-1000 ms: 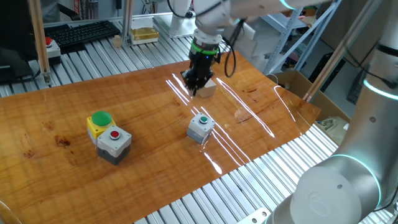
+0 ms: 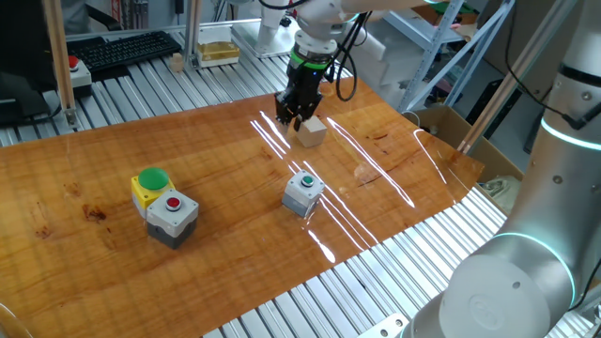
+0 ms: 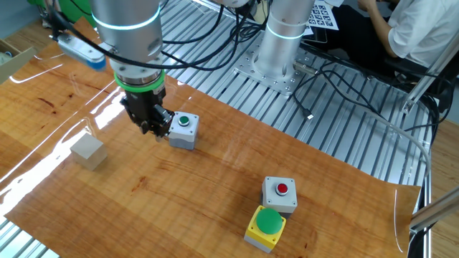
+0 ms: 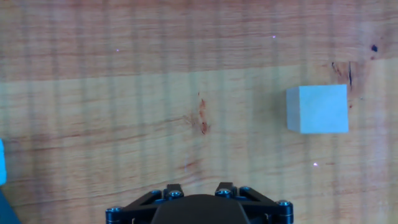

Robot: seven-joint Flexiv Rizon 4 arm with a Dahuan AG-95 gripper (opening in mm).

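Above the wooden table, my gripper [image 2: 288, 124] points down, its fingertips near the pale cube [image 2: 312, 132] but apart from it. In exterior view 2 the gripper [image 3: 152, 132] hangs between the cube [image 3: 89, 151] and a grey box with a green button [image 3: 184, 130]. The wrist view has the cube [image 4: 323, 109] off to the right, well ahead of the gripper. A gap shows between the two fingertips, and nothing is held there.
A grey box with a red button [image 2: 173, 218] touches a yellow box with a green button [image 2: 152, 184] on the table's left part. The small green-button box [image 2: 303, 193] stands nearer the front. Bare wood lies between them. At the wrist view's left edge a bluish object [image 4: 2, 163] is cut off.
In exterior view 1 my gripper has shifted slightly up and left, uncovering more of the cube. The cube and button boxes have stayed in place.
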